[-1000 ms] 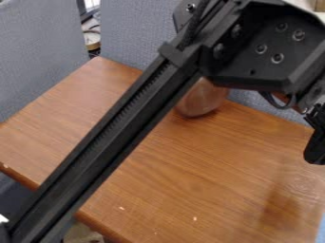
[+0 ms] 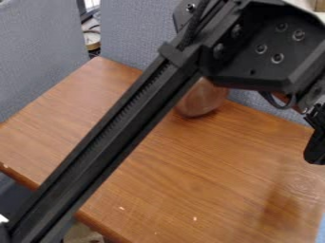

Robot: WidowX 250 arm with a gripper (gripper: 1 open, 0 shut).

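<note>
The black arm (image 2: 127, 133) crosses the camera view diagonally, from the lower left up to a bolted joint (image 2: 254, 52) at the top right. A pinkish-brown rounded object (image 2: 200, 100) stands at the back of the wooden table (image 2: 216, 180), partly hidden behind the arm. A black part of the arm reaches down at the right edge. It is mostly cut off by the frame, and I cannot make out fingertips or whether the gripper is open or shut.
Grey padded panels (image 2: 38, 76) border the table at the left and back. The table's front edge runs along the lower left. The middle and right of the tabletop are clear.
</note>
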